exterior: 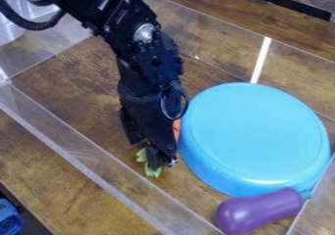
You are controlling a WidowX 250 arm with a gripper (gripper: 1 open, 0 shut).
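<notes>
The black gripper (155, 141) hangs low over a carrot, its fingertips down by the green leaves (152, 163). Most of the carrot's orange body (175, 127) is hidden behind the gripper, with a sliver showing at its right. Whether the fingers are shut on the carrot cannot be told.
A large blue round lid (252, 136) lies just right of the carrot, with a purple eggplant (257, 210) in front of it. Clear low walls edge the wooden surface (69, 82). A blue object (7, 219) sits at the lower left corner. The left and back wooden surface is bare.
</notes>
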